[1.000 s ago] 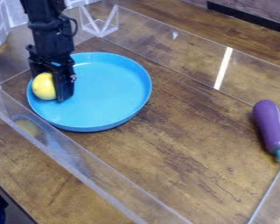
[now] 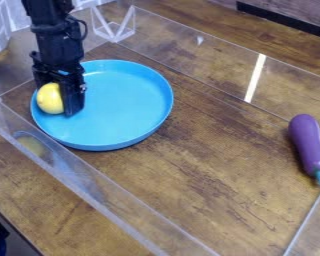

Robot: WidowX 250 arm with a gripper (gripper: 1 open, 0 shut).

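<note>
A black robot gripper (image 2: 61,92) reaches down from the top left onto the left part of a round blue plate (image 2: 123,110). Its fingers are around a yellow, rounded object (image 2: 48,98) lying inside the plate's left rim, and it appears shut on it. The fingers partly cover the object.
A purple eggplant-like toy (image 2: 307,145) with a teal tip lies at the far right. Clear plastic walls run along the left, back and lower edges. The wooden surface (image 2: 203,170) between plate and purple toy is bare.
</note>
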